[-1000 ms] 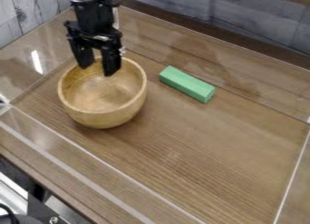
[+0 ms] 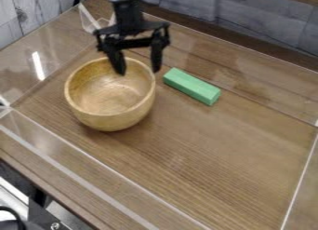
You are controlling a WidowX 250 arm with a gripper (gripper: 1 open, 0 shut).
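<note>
My black gripper (image 2: 133,49) hangs over the back rim of a wooden bowl (image 2: 110,105), its two fingers spread apart, open. The bowl sits left of centre on the wooden table and looks empty. A green block (image 2: 192,86) lies right of the bowl, tilted diagonally.
The table (image 2: 218,173) is bare to the right and in front. At the back left, behind the arm, something pale and clear stands, too blurred to name. The table's edge shows at the lower left with dark space beyond.
My gripper has moved back and to the right from over the bowl, and its fingers now appear turned to a wider side-on view. The green block has not moved, but the bowl has shifted slightly to the right.
</note>
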